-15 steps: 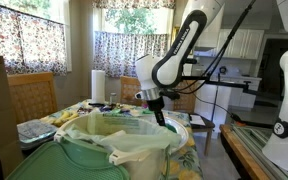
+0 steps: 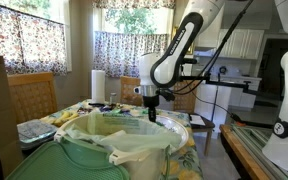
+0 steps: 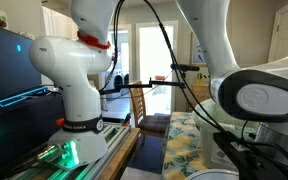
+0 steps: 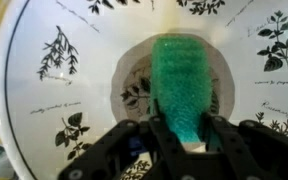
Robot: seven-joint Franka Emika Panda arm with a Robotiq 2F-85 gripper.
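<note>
A green, soft-looking block [image 4: 179,80], perhaps a sponge, fills the middle of the wrist view. My gripper is shut on its near end, with dark fingers on either side. Behind the block lies a large white plate [image 4: 79,30] printed with dark herb drawings; a round brownish patch shows around the block. Whether the block touches the plate cannot be told. From the first exterior view, the gripper [image 2: 152,108] is low over the table, behind a white container, and the green block is hard to make out.
In front stand a white container with a pale green liner [image 2: 134,143] and a green tray [image 2: 74,163]. A paper towel roll [image 2: 98,86] is at the back. Chairs [image 2: 32,95] flank the table, and patterned cloth [image 3: 179,150] covers it.
The arm's lower end and gripper have moved left and slightly up in the first exterior view. The container and tray have stayed put.
</note>
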